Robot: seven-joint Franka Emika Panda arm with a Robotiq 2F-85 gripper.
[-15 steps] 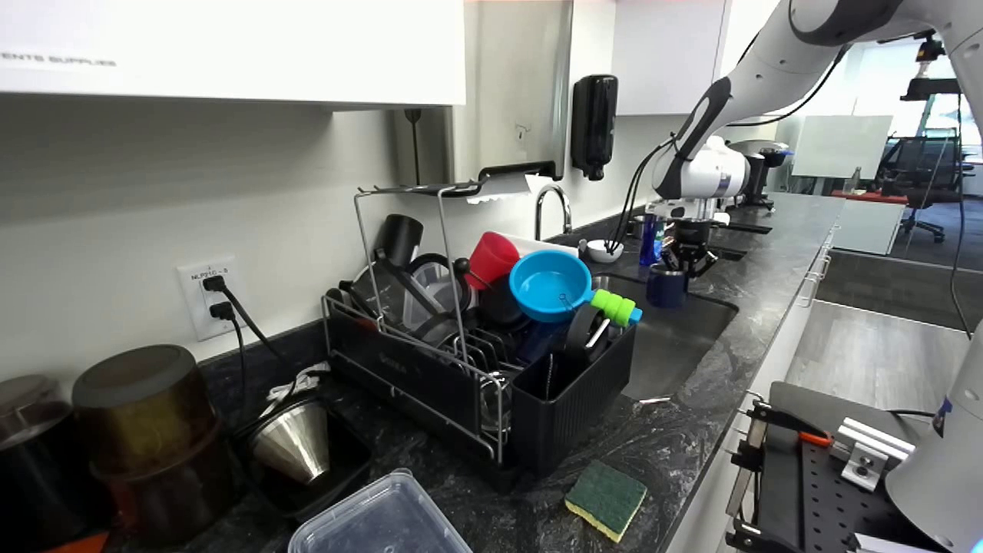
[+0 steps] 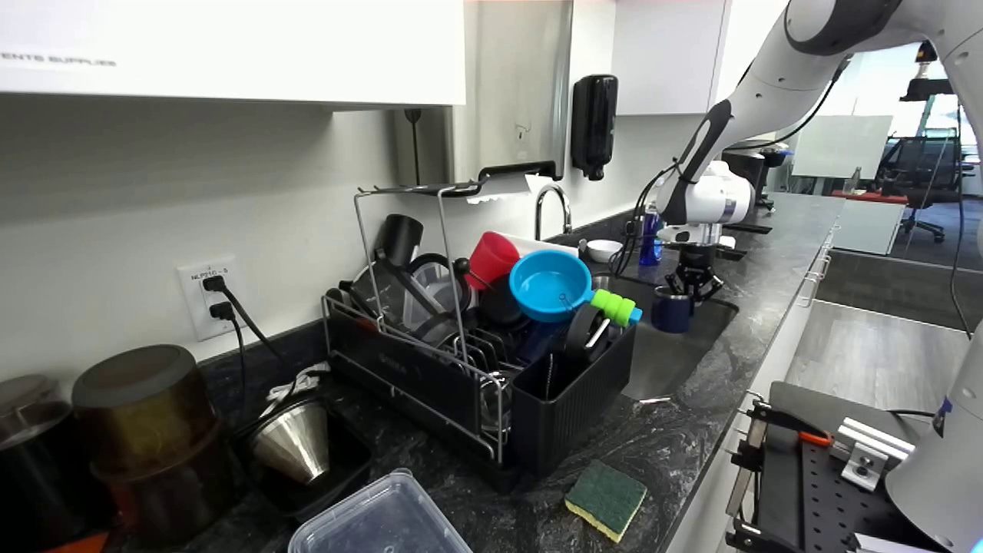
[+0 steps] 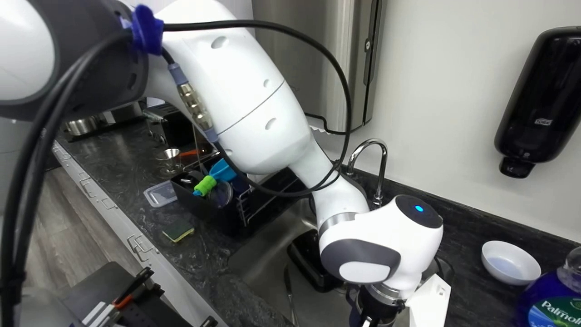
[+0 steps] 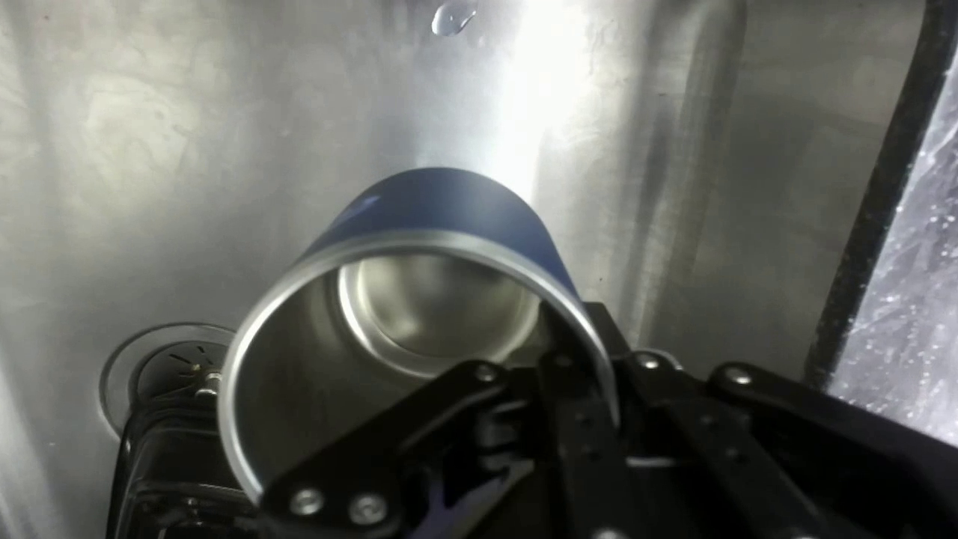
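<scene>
A dark blue mug (image 2: 670, 313) with a bare steel inside is over the sink (image 2: 659, 359). In the wrist view I look into the mug's (image 4: 440, 202) open mouth. My gripper is shut on its wall at the right side, one finger inside the rim and the other outside. The sink floor (image 4: 269, 117) lies below; whether the mug's base touches it, I cannot tell. In exterior view 2 the arm's wrist and the frame's lower edge hide most of the mug and gripper.
A glossy black item (image 4: 179, 476) lies in the sink by the drain. Left of the sink stands a full dish rack (image 2: 415, 359), with a sponge (image 2: 606, 498) in front. A white bowl (image 3: 510, 262) and blue soap bottle (image 3: 555, 299) sit behind the sink's far side.
My gripper and the mug have come down and slightly right in exterior view 1, bringing the mug lower at the sink. The rack and sponge have stayed put.
</scene>
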